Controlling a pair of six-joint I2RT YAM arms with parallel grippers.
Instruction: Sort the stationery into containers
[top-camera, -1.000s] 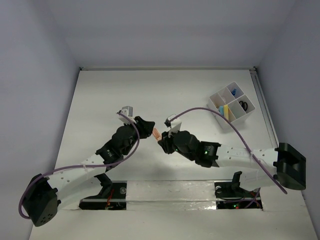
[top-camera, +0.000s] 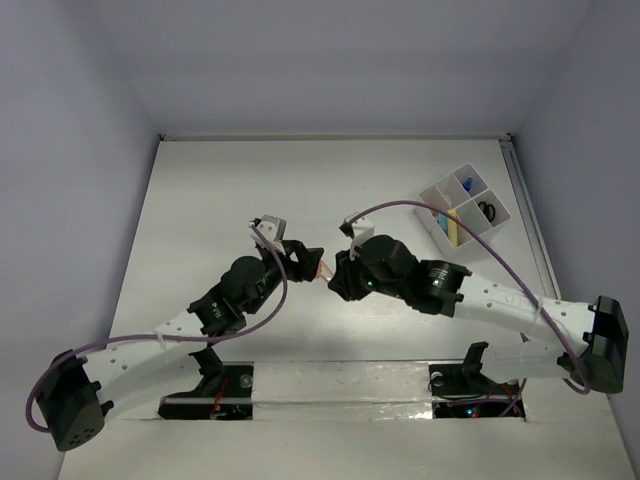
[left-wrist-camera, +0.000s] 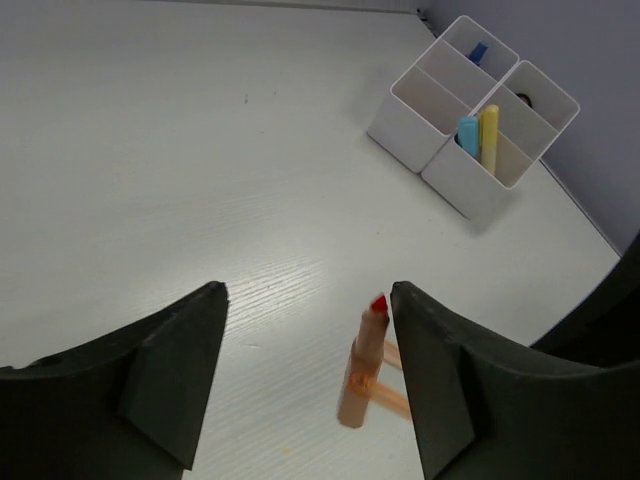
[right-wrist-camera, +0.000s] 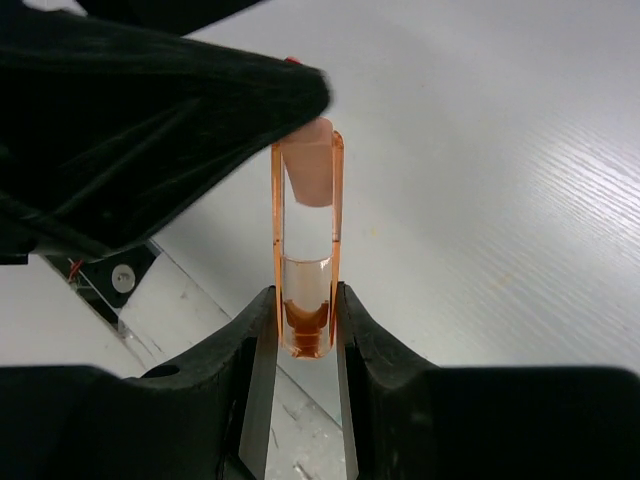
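A slim orange-and-clear item (right-wrist-camera: 306, 310), like a pen, is held in my shut right gripper; in the top view it sits between the two grippers at mid-table. My left gripper is part open around the upper end, where a pinkish piece with a red tip (left-wrist-camera: 367, 350) shows near its right finger; whether it touches is unclear. The white divided container (top-camera: 480, 225) at the right holds a blue item (left-wrist-camera: 478, 52), a light blue item (left-wrist-camera: 468, 135), a yellow item (left-wrist-camera: 489, 140) and black scissors (top-camera: 487, 211).
The white table (top-camera: 220, 180) is clear across its middle and back left. Grey walls stand at the back and both sides.
Both grippers have moved right in the top view, the right arm more so, with the orange item moving along between them.
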